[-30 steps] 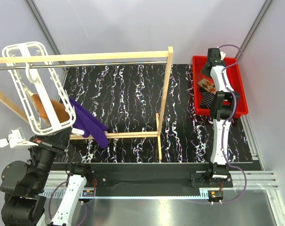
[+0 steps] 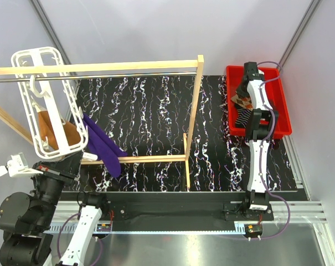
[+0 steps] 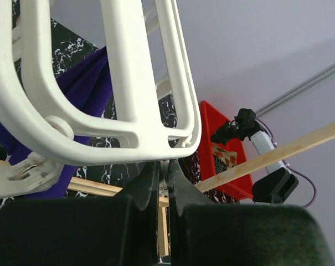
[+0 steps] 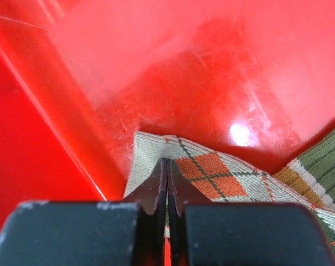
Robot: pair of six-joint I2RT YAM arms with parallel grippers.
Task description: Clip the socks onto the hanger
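A white plastic hanger (image 2: 62, 127) hangs on the rail at left, with an orange sock (image 2: 70, 133) and a purple sock (image 2: 103, 144) below it. My left gripper is shut on the hanger's lower frame. In the red bin (image 2: 283, 122) at right, my right gripper is shut with its tips on the corner of an orange-plaid sock (image 4: 211, 172); whether fabric is pinched is unclear. A green striped sock (image 4: 328, 169) lies beside it, and a black striped sock (image 2: 242, 117) shows in the top view.
A wooden frame (image 2: 194, 111) carries the metal rail and stands over the black marbled table (image 2: 211, 172). The table between frame and bin is clear. Walls enclose the back and sides.
My right gripper has moved slightly down within the bin, toward the front. The hanger's far end has shifted slightly to the right and the left gripper slightly toward the front, and the purple sock hangs a little differently.
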